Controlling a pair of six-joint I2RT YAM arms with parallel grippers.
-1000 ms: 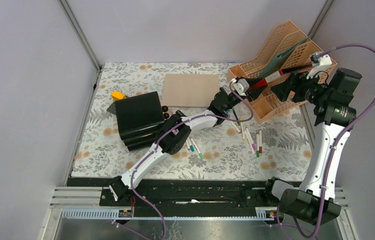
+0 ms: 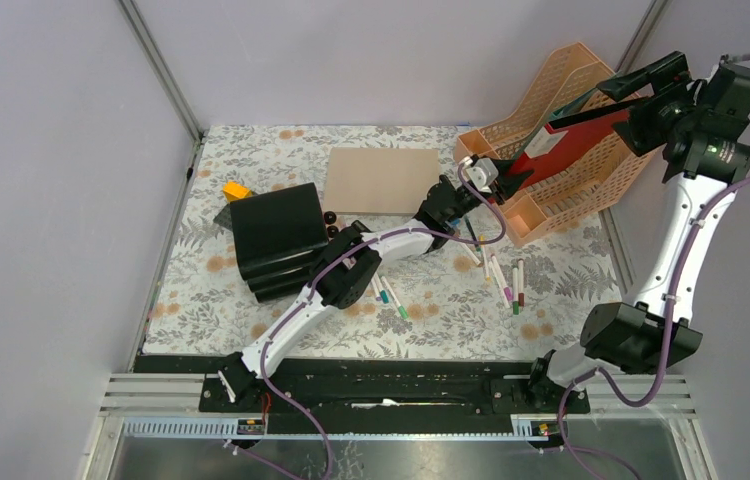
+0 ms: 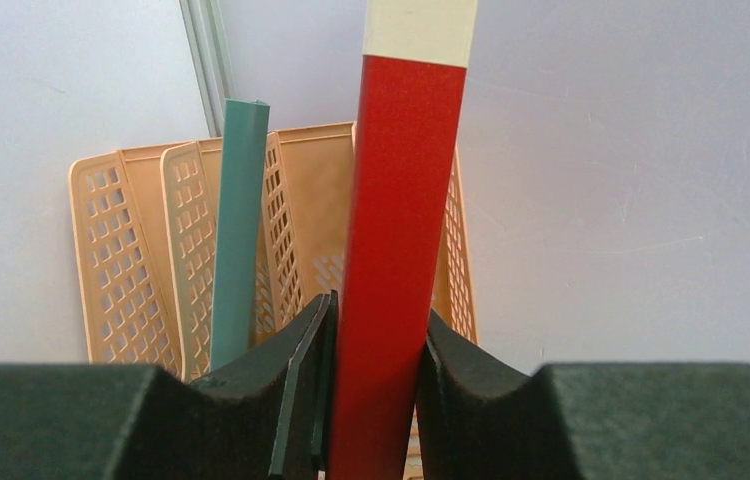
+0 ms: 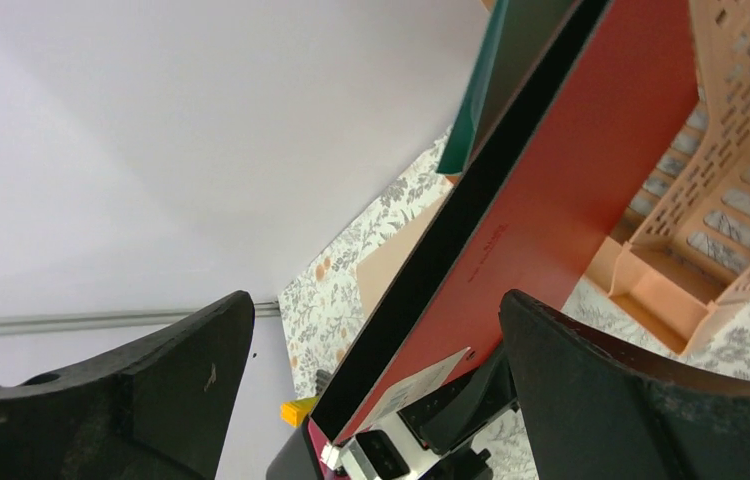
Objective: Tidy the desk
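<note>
A red binder [image 2: 571, 145] with a white label leans over the orange file organizer [image 2: 601, 190] at the back right. My left gripper [image 2: 511, 175] is shut on its lower end; in the left wrist view its red spine [image 3: 396, 230] fills the space between the fingers. A teal folder [image 3: 239, 230] stands in the organizer behind it. My right gripper [image 2: 624, 110] is open above the binder's upper right end; in the right wrist view the binder's red face [image 4: 561, 180] and black edge run between and beyond the fingers.
A beige board [image 2: 381, 170] lies at the back middle. Black folders [image 2: 276, 230], a yellow object [image 2: 236, 191] and small round items sit at the left. Loose markers [image 2: 516, 285] lie scattered at the front right. The left front of the mat is clear.
My right gripper has risen and moved up toward the back right. The red binder has tilted, showing more of its face than a second ago. My left arm looks unchanged.
</note>
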